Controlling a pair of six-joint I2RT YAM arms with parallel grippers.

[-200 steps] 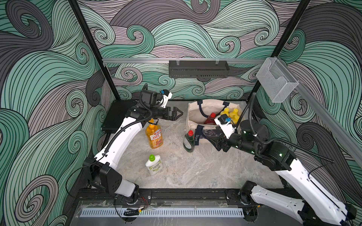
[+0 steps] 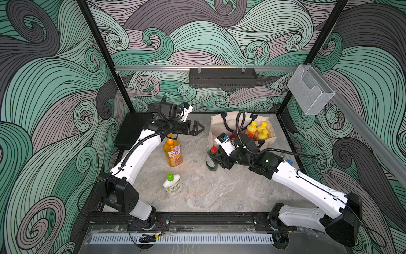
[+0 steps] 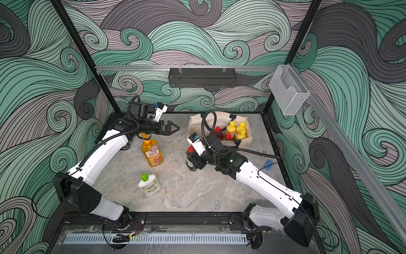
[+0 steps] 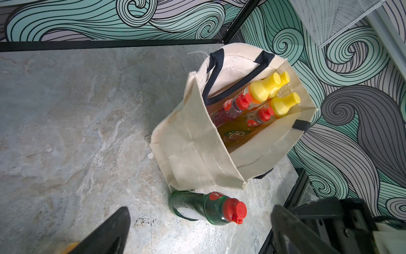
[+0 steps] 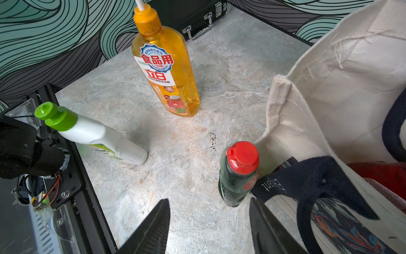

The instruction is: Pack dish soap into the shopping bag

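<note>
A green red-capped bottle [image 5: 239, 173] stands just outside the front of the canvas shopping bag [image 4: 190, 144]. My right gripper is open, aimed at it from close by, nothing between its fingers; in the top views it partly hides the bottle. My left gripper [image 2: 196, 128] is open and empty, above the table left of the bag. Below it stands an orange dish soap bottle [image 5: 167, 76]; nearer the front is a white bottle with a green cap [image 2: 172, 185]. The bag holds several yellow- and red-capped bottles [image 4: 262, 91].
A black case [image 2: 131, 129] sits at the back left. A mesh basket [image 2: 308, 91] hangs on the right rail. The table's front middle [image 2: 220, 190] is otherwise clear, as is the area at back left of the bag.
My right gripper and arm have moved left, from in front of the bag to close beside the green bottle. The left arm has shifted only slightly.
</note>
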